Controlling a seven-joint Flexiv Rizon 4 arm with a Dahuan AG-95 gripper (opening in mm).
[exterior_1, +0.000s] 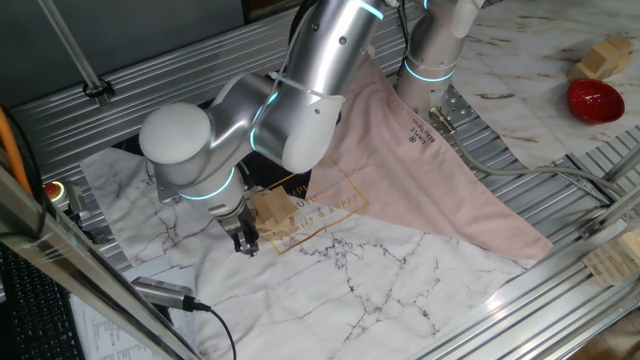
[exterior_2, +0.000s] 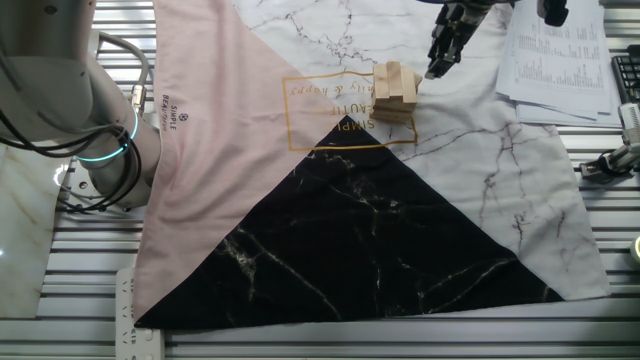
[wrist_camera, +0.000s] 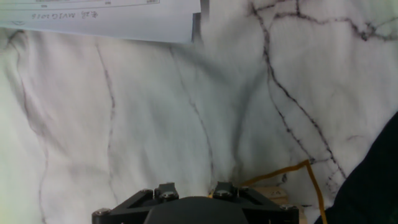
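The wooden block piece, light tan and stacked-looking, stands on the marble-patterned cloth over the gold printed frame. In exterior view 1 the same block sits just right of my gripper. From the other side, my gripper reaches in from the top, its tips close to the block but apart from it. A gap shows between its dark fingers in the wrist view, and nothing is held there. Only a sliver of the block appears behind them at the bottom edge.
The cloth has a pink part and a black part. Papers and a keyboard lie beyond it. A red bowl and another wooden block rest on the far right surface. The white cloth area in front is clear.
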